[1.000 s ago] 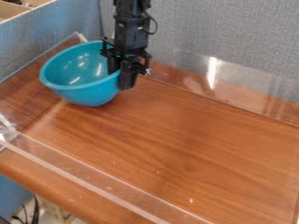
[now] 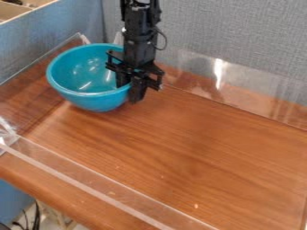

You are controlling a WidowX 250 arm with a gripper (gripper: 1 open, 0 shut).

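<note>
A teal plastic bowl (image 2: 79,79) sits tilted in the back left of the wooden table. The black gripper (image 2: 135,87) is at the bowl's right side, its fingers pointing down and overlapping the rim. Whether it grips the rim or only touches it, and how wide the fingers stand, I cannot tell.
A grey-blue wall (image 2: 24,40) runs along the left, and a grey textured panel stands behind. Clear plastic strips edge the table. The middle and right of the tabletop are free.
The gripper has moved slightly right and down, and the bowl has shifted slightly to the right.
</note>
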